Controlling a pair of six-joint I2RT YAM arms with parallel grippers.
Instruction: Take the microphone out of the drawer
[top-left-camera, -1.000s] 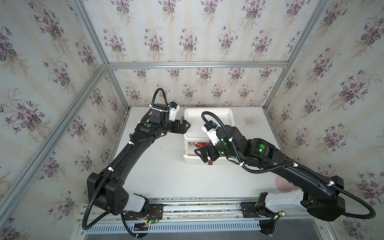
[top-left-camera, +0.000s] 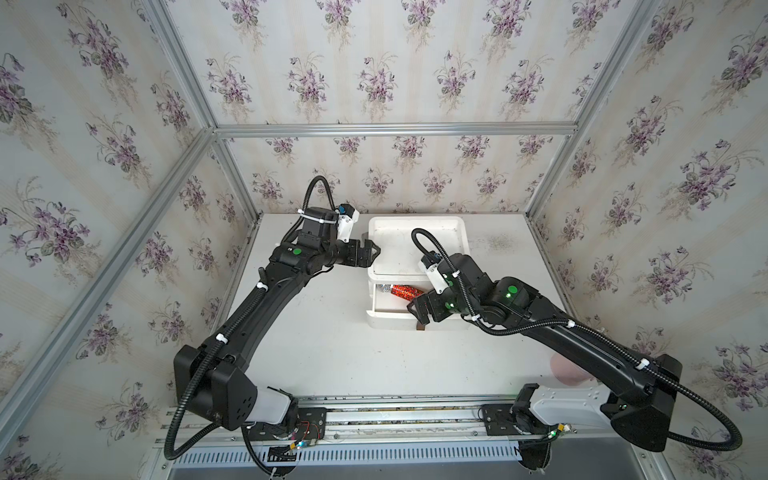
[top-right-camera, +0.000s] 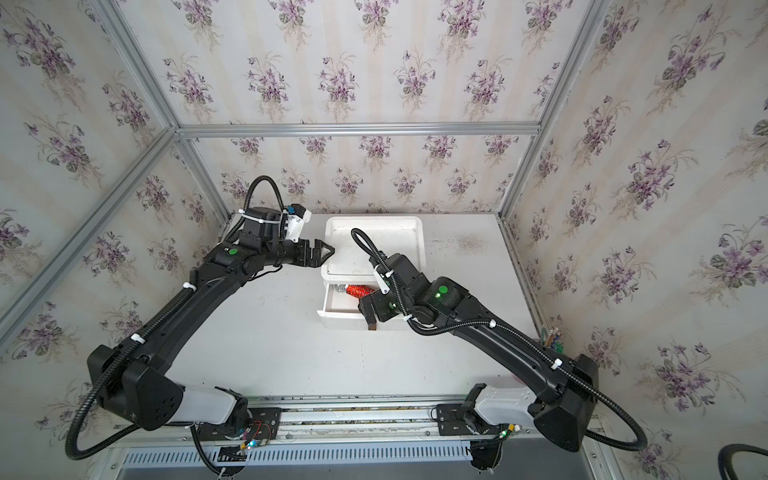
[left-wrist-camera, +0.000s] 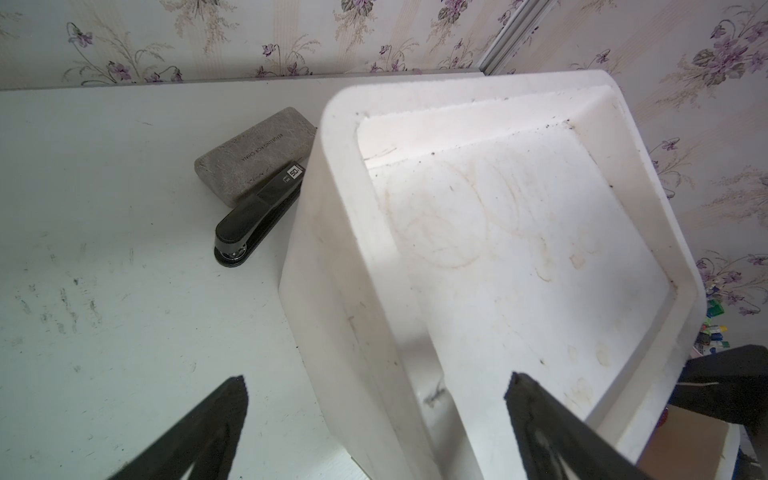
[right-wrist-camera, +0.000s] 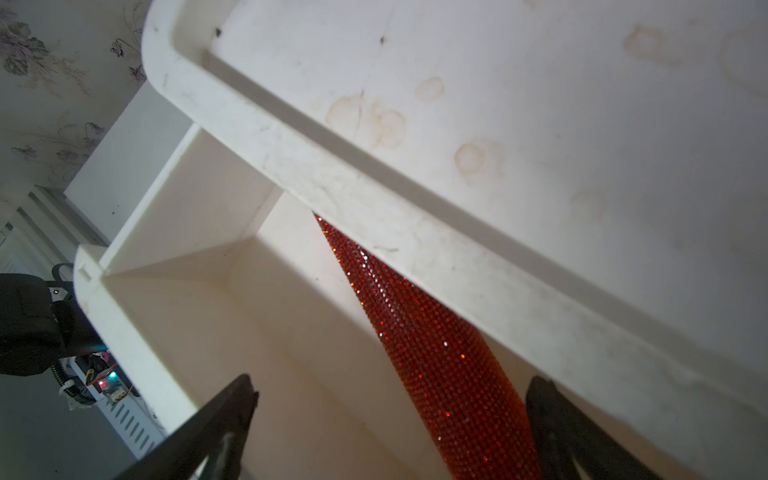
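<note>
The microphone lies in the pulled-out drawer (top-left-camera: 385, 317) of a white cabinet (top-left-camera: 400, 240); its red glittering handle (right-wrist-camera: 432, 352) runs diagonally across the drawer floor, and one end is covered by the cabinet's top edge in the right wrist view. A silvery mesh end shows at the drawer's left. Over the drawer, my right gripper (top-left-camera: 419, 310) stands open and empty, one finger (right-wrist-camera: 560, 432) seeming to overlap the handle, the other (right-wrist-camera: 216, 424) over the drawer's front part. At the cabinet's left side my left gripper (top-left-camera: 368, 253) is open, nothing between its fingers.
A black stapler (left-wrist-camera: 256, 212) and a grey block (left-wrist-camera: 256, 152) lie left of the cabinet. The cabinet's top overhangs the drawer's back. A brown handle (top-left-camera: 421, 325) sticks out at the drawer front. The table in front is clear.
My right gripper has shifted right over the drawer, uncovering more of the red handle. The left arm has stayed still.
</note>
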